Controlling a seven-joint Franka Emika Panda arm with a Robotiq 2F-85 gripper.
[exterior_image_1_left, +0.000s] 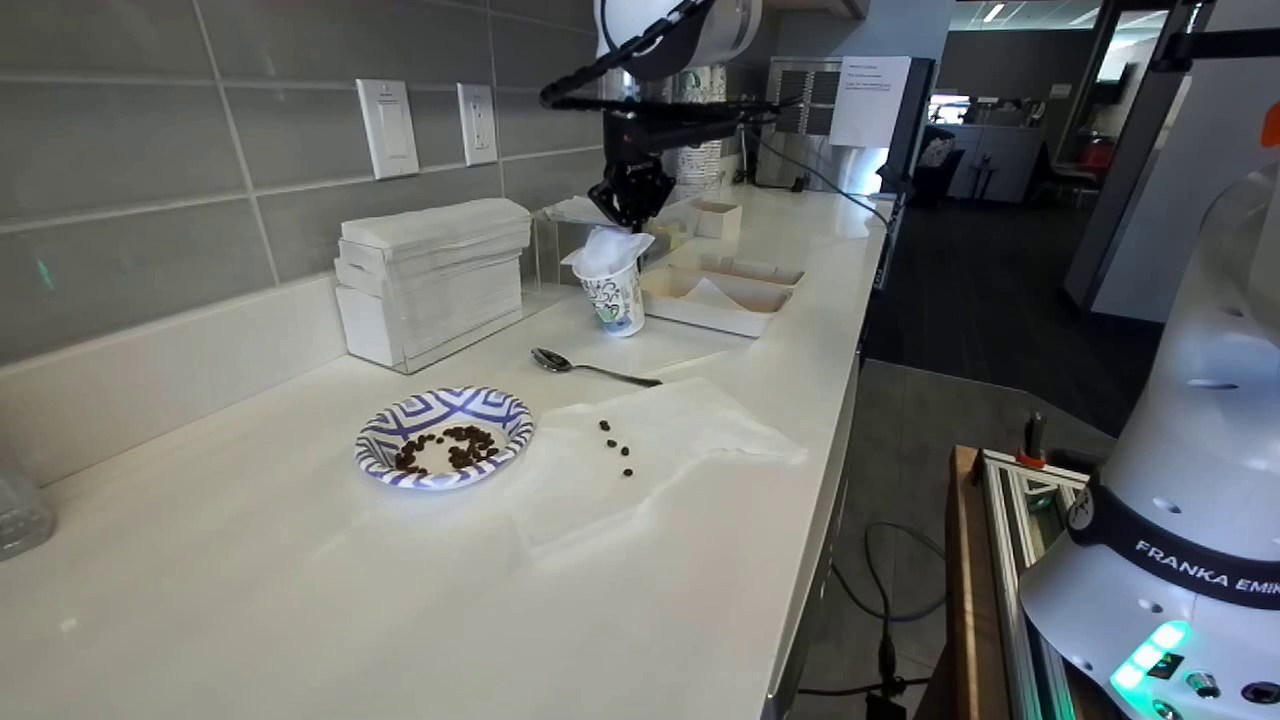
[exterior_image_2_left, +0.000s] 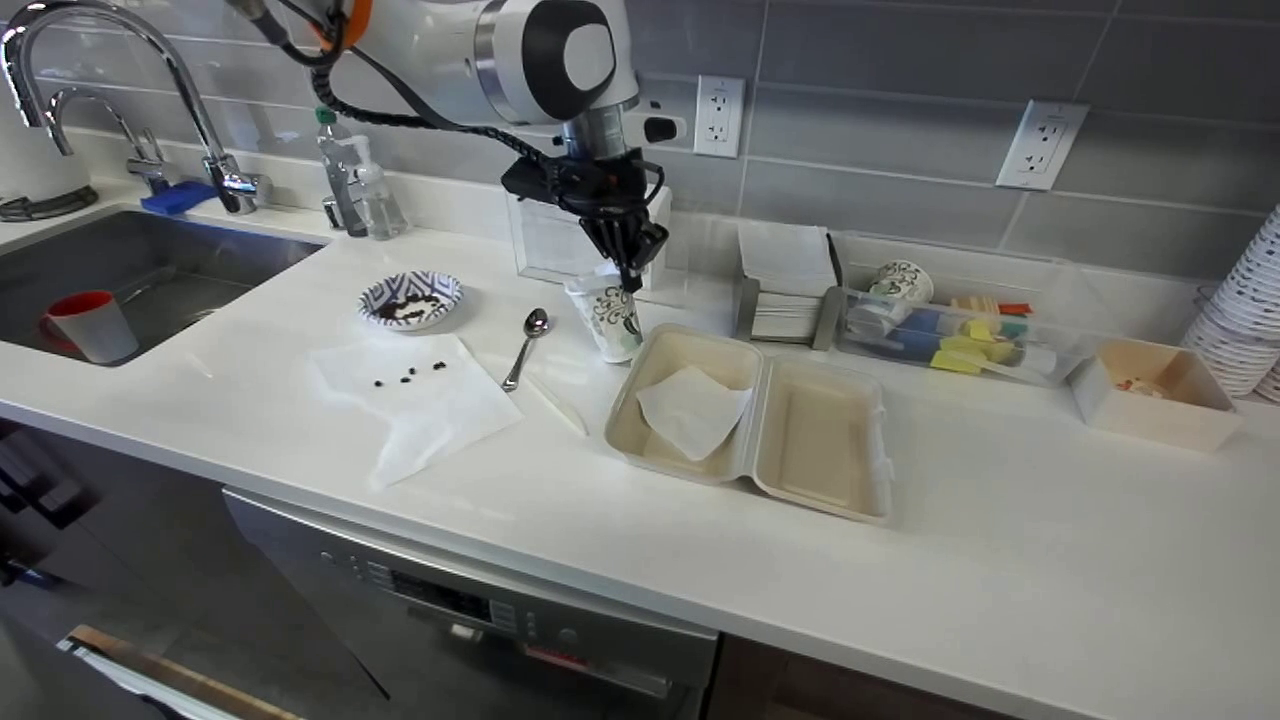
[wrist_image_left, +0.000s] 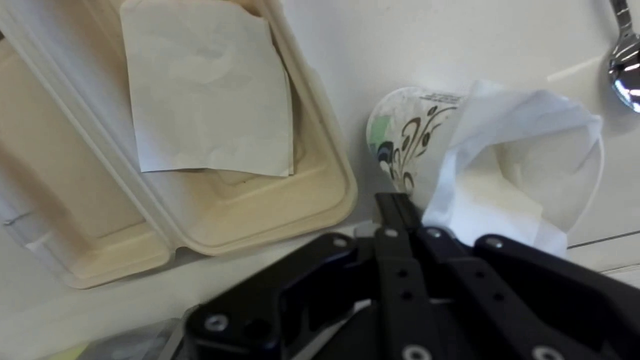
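Observation:
A patterned paper cup (exterior_image_1_left: 613, 296) with white paper (exterior_image_1_left: 609, 250) stuffed in its mouth leans on the counter, tilted toward the bowl side. My gripper (exterior_image_2_left: 629, 283) is at its upper rim, on the side toward the takeout box. In the wrist view the shut fingers (wrist_image_left: 393, 207) lie against or very close to the cup's (wrist_image_left: 420, 141) side; exact contact is hard to tell. Nothing shows between the fingers. The paper (wrist_image_left: 498, 201) lines the cup's inside and folds over its rim.
An open takeout box (exterior_image_2_left: 821, 438) with a napkin (exterior_image_2_left: 693, 412) lies close by. A spoon (exterior_image_2_left: 524, 350), a bowl (exterior_image_1_left: 386, 434) of dark beans and a flat napkin (exterior_image_1_left: 672, 438) with several beans lie toward the sink. Napkin holders stand along the wall. The front counter is clear.

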